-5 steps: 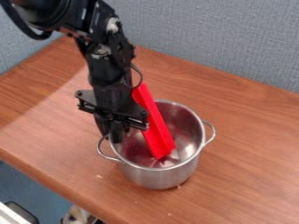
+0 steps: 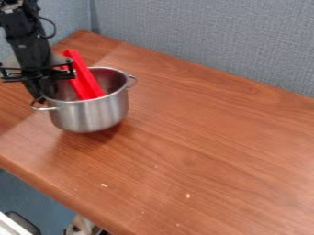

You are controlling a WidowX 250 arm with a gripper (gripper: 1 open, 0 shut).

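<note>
A steel pot [image 2: 92, 114] with two side handles stands on the wooden table at the left. A red object [image 2: 84, 75] leans inside it, its top above the rim. My black gripper [image 2: 42, 92] is at the pot's left rim, its fingers low and partly hidden; I cannot tell whether it grips the rim or is shut.
The wooden table [image 2: 221, 147] is clear across the middle and right. A grey padded wall [image 2: 208, 37] runs along the back. The table's front edge is at lower left, with dark items below it.
The gripper, pot and red object have moved together leftward and back, toward the far left of the table.
</note>
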